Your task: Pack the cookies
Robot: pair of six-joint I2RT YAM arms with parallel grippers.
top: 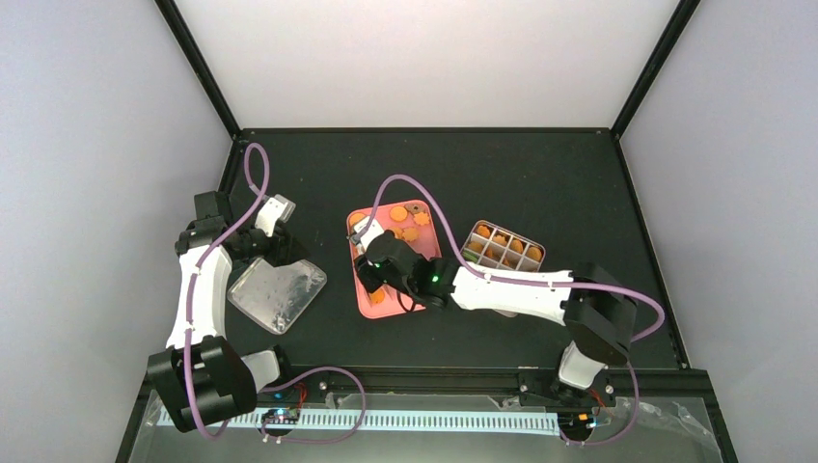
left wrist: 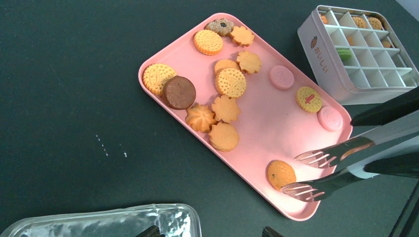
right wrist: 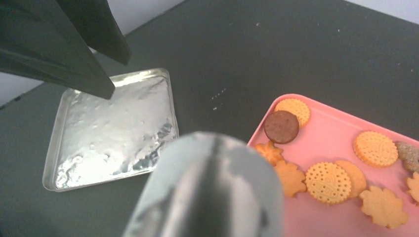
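A pink tray (left wrist: 259, 118) holds assorted cookies: a chocolate round (left wrist: 179, 93), pink rounds (left wrist: 282, 77), butter cookies and a spotted cookie (left wrist: 279, 173). My right gripper holds metal tongs low over the tray's front end, their slotted tips apart, one tip by the spotted cookie. My left gripper hangs open at the left, near an empty foil-lined metal tray (right wrist: 111, 128). A white compartment box (left wrist: 368, 64) with some cookies stands beside the pink tray on the right.
The dark table (top: 405, 154) is clear at the back. The right arm reaches across the box and pink tray.
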